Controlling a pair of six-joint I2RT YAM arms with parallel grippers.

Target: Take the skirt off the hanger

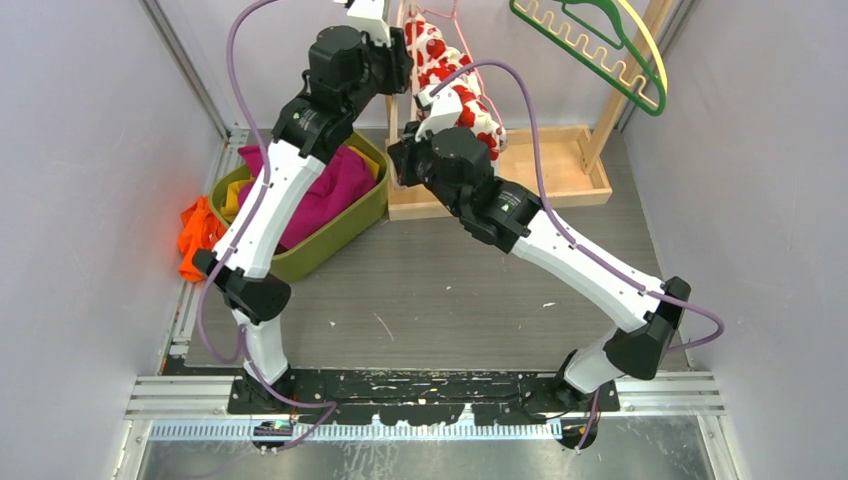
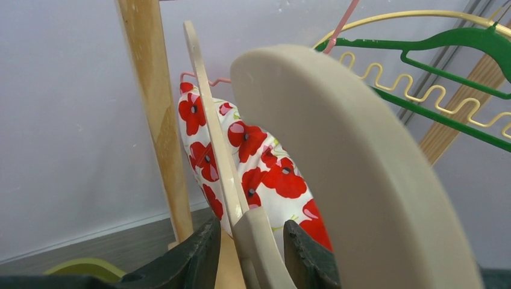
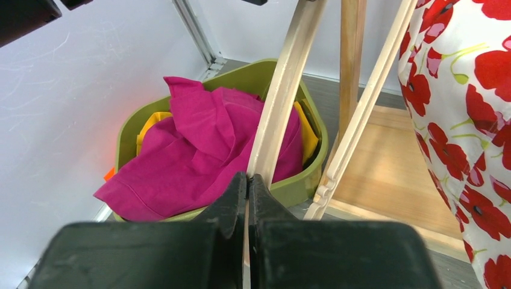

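My left gripper (image 1: 406, 62) is shut on a cream hanger (image 2: 256, 232), whose body runs between its fingers in the left wrist view. Lower down and nearer the front, my right gripper is also shut on the cream hanger (image 3: 283, 96), at its bar. No skirt shows on the parts of this hanger in view. A white skirt with red poppies (image 3: 464, 138) hangs just to the right, from a pink hanger (image 1: 480, 75). A crumpled magenta cloth (image 3: 205, 138) lies in the green basket (image 3: 129, 129); whether it is a skirt cannot be told.
Green and yellow hangers (image 1: 600, 60) hang at the upper right. The wooden rack base (image 1: 550, 165) stands at the back. An orange cloth (image 1: 197, 240) lies left of the basket. The grey floor (image 1: 400, 290) in front is clear.
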